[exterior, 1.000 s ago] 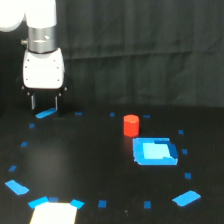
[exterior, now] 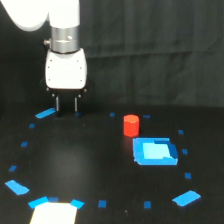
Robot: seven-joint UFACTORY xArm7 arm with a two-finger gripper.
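Observation:
My gripper (exterior: 67, 103) hangs at the upper left, below the white arm, over the far part of the black table. Its two thin fingers stand apart with nothing visible between them. Right of centre, a small red block (exterior: 131, 126) rests on the table, well clear of the gripper. Just in front of it and to its right lies a blue square tray (exterior: 140, 158) with a pale inside.
Strips of blue tape (exterior: 186, 198) and several small blue squares mark the black table (exterior: 95, 165). A pale object (exterior: 54, 213) shows at the bottom edge. The table's middle is bare. Dark curtain (exterior: 150, 55) hangs behind.
The arm and gripper have moved to the right, with the fingers still apart. The red block and the blue tray have stayed in place.

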